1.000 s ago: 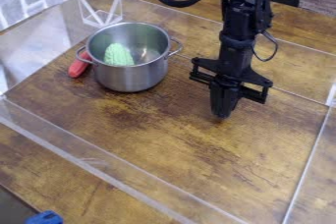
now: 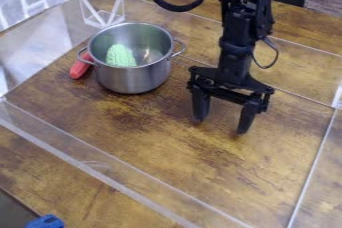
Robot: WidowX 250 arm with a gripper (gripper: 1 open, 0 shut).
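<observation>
My gripper [image 2: 223, 117] hangs low over the wooden table at the right of centre, its two black fingers spread open with nothing visible between them. To its left stands a steel pot [image 2: 140, 73] with handles, holding a pale green ridged item [image 2: 118, 57]. A red object [image 2: 80, 66] lies beside the pot's left side, partly hidden by it.
A small blue object [image 2: 43, 222] is at the bottom left corner. Clear plastic edging runs along the table's left side. The wooden surface [image 2: 160, 162] in front of the pot and gripper is bare.
The fingers have spread apart and now show more clearly, lower in the view. The pot and other objects have not moved.
</observation>
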